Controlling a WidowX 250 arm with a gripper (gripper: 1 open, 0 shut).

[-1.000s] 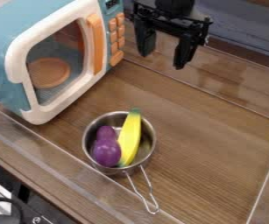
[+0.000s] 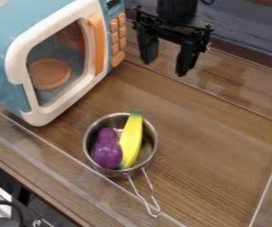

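My black gripper hangs at the top centre, open, with nothing between its fingers, over bare wood right of a toy microwave. A small metal pot with a long wire handle sits on the counter at lower centre, holding a yellow banana and a purple eggplant. The blue and white microwave at upper left shows an orange round plate inside and orange controls on its side.
The wooden counter is clear to the right of the pot. A clear strip runs along the front left edge, with a dark cable at bottom left. A grey backboard rises at top right.
My gripper is slightly lower compared with a second ago. The pot, its contents and the microwave look unchanged.
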